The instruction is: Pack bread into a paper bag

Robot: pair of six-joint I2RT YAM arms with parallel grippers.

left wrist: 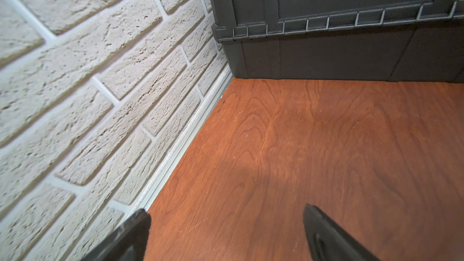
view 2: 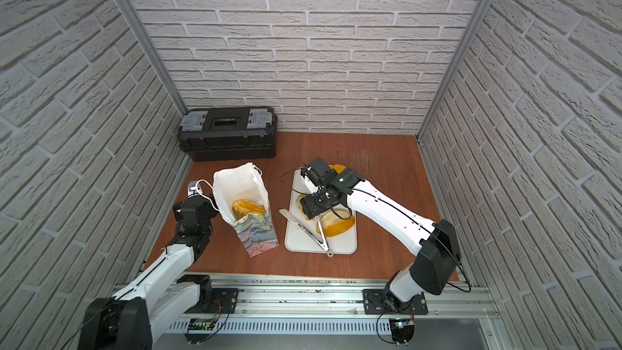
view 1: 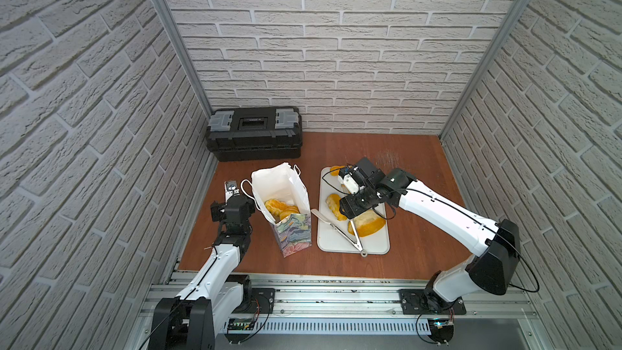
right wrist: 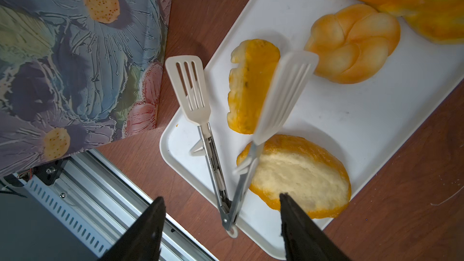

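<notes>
White-tipped metal tongs (right wrist: pixel 220 174) lie spread on the white tray (view 1: pixel 330 243), their hinge end over its front edge and one arm blurred. Above them, my right gripper is open, its fingers apart on either side of the tongs' handle in the wrist view, not closed on it. On the tray are an orange loaf (right wrist: pixel 256 87), a pale-topped bread (right wrist: pixel 299 174), a knotted roll (right wrist: pixel 355 43) and a twisted bread (right wrist: pixel 420 0). The paper bag (view 1: pixel 294 234) stands open, some bread (view 1: pixel 280 208) inside. My left gripper is open and empty beyond the bag's left side.
A black toolbox (view 1: pixel 254 134) stands at the back left. The left gripper is close to the bag's handle loop (view 1: pixel 247 188). Bare wooden table (view 1: pixel 421 155) lies behind and to the right of the tray.
</notes>
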